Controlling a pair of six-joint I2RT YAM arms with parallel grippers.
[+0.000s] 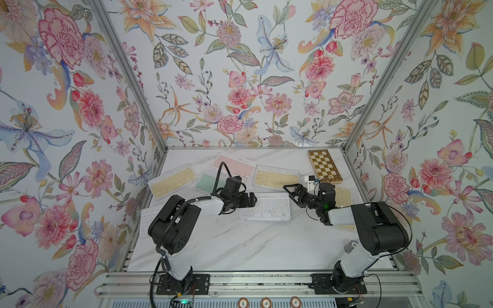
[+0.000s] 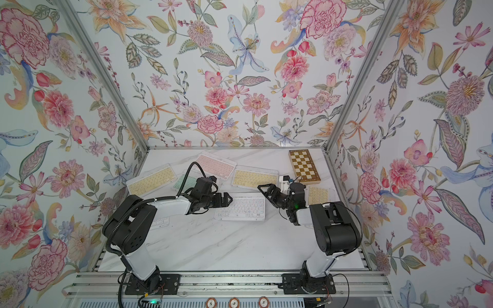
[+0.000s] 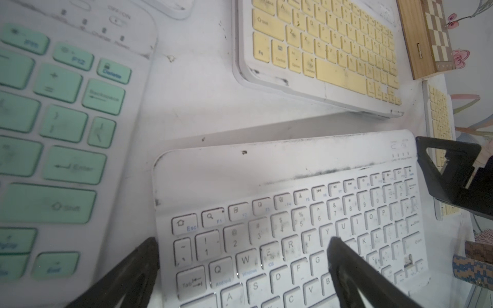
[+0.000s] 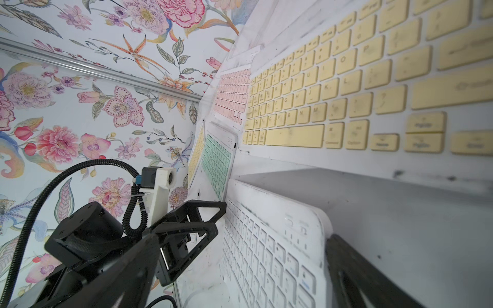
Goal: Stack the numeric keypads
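Observation:
A white keyboard (image 1: 272, 207) lies mid-table between both arms, a shadow along its far edge. My left gripper stands open at its left end, one finger (image 3: 138, 269) by the left edge and the other (image 3: 354, 272) over the keys. My right gripper is open at the opposite end. The keyboard's right corner shows between its fingers, and one finger (image 4: 343, 261) is close against that end; contact is unclear. Behind are a yellow keyboard (image 4: 308, 102), a green one (image 3: 61, 128) and a pink one (image 1: 236, 166).
Another yellow keyboard (image 1: 172, 182) lies at the far left, and a white one (image 1: 149, 220) is partly behind the left arm. One more yellow keyboard (image 1: 344, 197) is partly covered by the right arm. A checkered board (image 1: 324, 165) sits back right. The front table is clear.

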